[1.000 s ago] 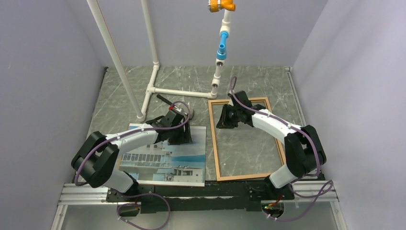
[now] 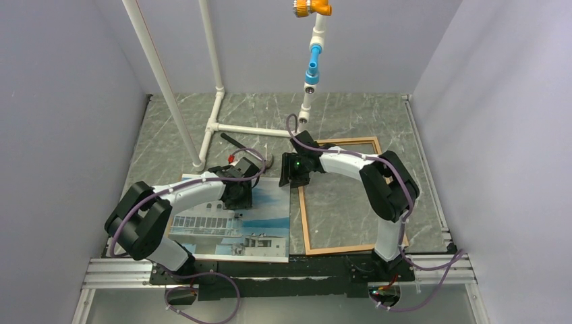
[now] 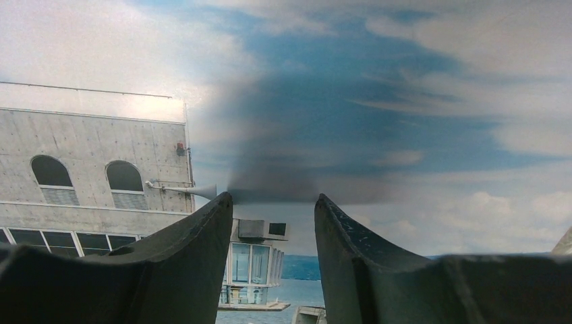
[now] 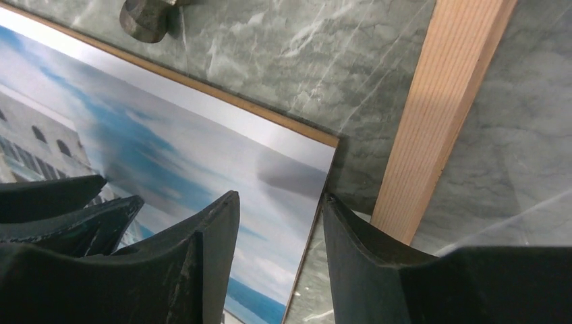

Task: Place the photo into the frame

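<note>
The photo (image 2: pixel 270 223), a printed building under a blue cloudy sky, lies flat at the left of the table. To its right is the empty light-wood frame (image 2: pixel 304 223), grey table showing through it. Over the photo's upper part my left gripper hovers part open, only the print visible between its fingertips. My right gripper is open at the photo's top right corner. In the right wrist view one finger (image 4: pixel 219 236) is over the photo, the other just past its right edge; whether they touch it I cannot tell.
A hammer's head (image 2: pixel 268 161) lies just behind the photo's back edge. White pipes (image 2: pixel 256 130) stand behind, one passing close to the frame's back left corner. Only a narrow strip of table separates photo and frame. The left gripper's fingers (image 4: pixel 88 226) come near my right gripper.
My right gripper has moved left, from above the frame to the photo's right edge. The left gripper has shifted slightly left and toward the front. Photo and frame have not moved.
</note>
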